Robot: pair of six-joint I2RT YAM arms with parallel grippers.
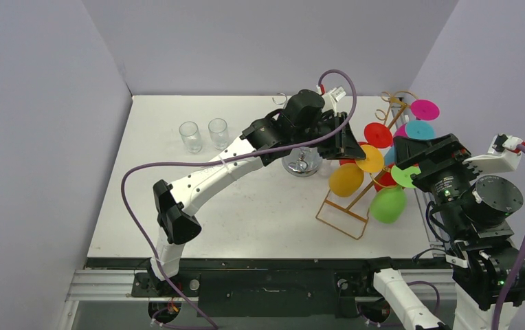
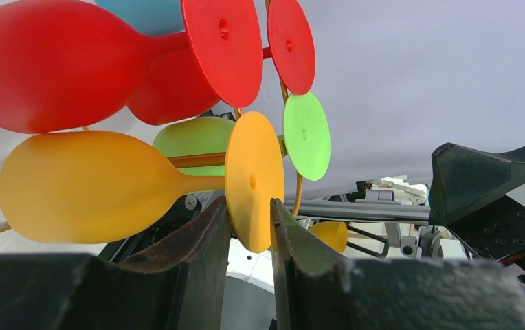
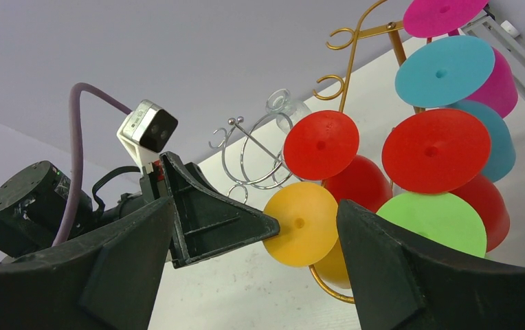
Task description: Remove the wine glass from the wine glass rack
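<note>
Colored wine glasses hang upside down on a gold rack at the right of the table. The orange glass lies nearest my left gripper, its bowl pointing down and its round foot still at the rack. In the left wrist view the fingers stand part open, one on each side of that orange foot, close to or touching its lower rim. My right gripper is open at the right of the rack, its fingers empty. Red glasses and a lime green glass hang beside the orange one.
Blue and pink glasses hang farther back. A chrome rack stands behind my left gripper. Two clear glasses stand at the back left. The table's left front is free.
</note>
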